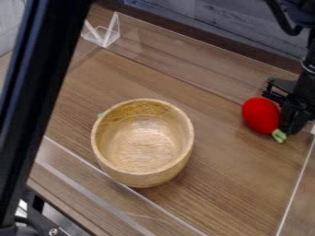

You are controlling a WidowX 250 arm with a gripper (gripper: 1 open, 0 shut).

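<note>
The black gripper [285, 112] is at the right edge, low over the table, against the right side of a red round object [260, 114] with a small pale green tip at its lower right. Its fingers overlap that side of the object, and I cannot tell whether they hold it. A large wooden bowl [143, 142] sits empty on the table, left of center and apart from the red object.
The wooden table [197, 74] is clear between bowl and gripper. A clear plastic object [101, 28] stands at the back left. A dark edge runs down the left side, and a grey wall is at the back.
</note>
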